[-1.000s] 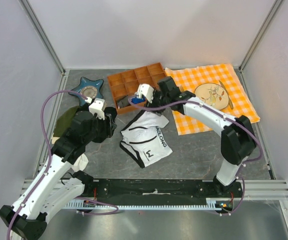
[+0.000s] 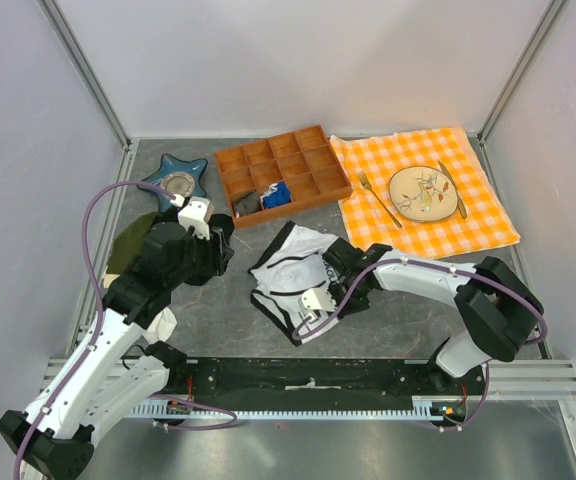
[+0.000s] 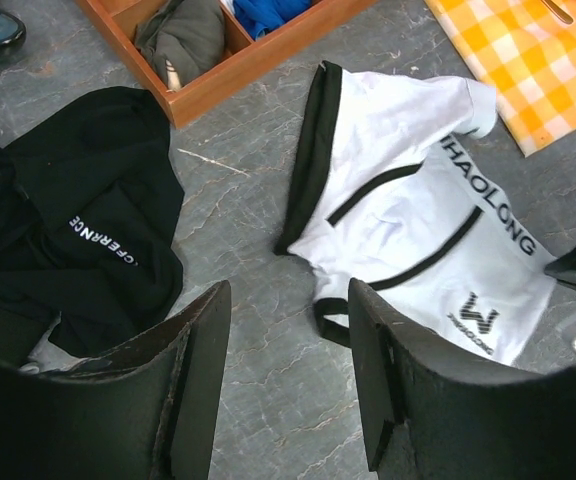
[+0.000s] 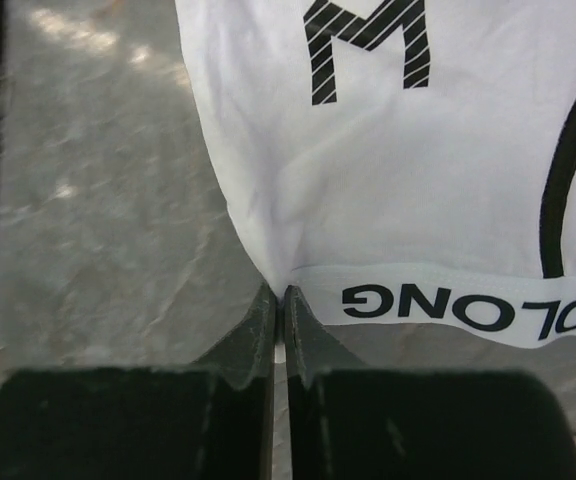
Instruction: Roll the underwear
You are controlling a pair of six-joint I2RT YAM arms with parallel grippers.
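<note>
White underwear (image 2: 293, 277) with black trim and printed letters lies spread on the grey table, a flap folded over at its far end. In the right wrist view my right gripper is shut on a corner of the white cloth (image 4: 398, 190), by the lettered waistband. Just to the left of the cloth, my left gripper (image 2: 221, 240) is part open above the table. Its fingers (image 3: 200, 370) stand apart in the left wrist view with only bare table between them. The right forearm covers part of the underwear in the top view.
Black clothing (image 3: 98, 210) lies left of the underwear. Behind stands a brown divided box (image 2: 283, 165) holding a dark and a blue roll. An orange checked cloth (image 2: 368, 240) with plate (image 2: 423, 193) and cutlery fills the back right. Front right table is clear.
My right arm came forward from the underwear's far end to its near right corner and took hold there. Over the last second the cloth has shifted slightly right. The left arm looks unmoved.
</note>
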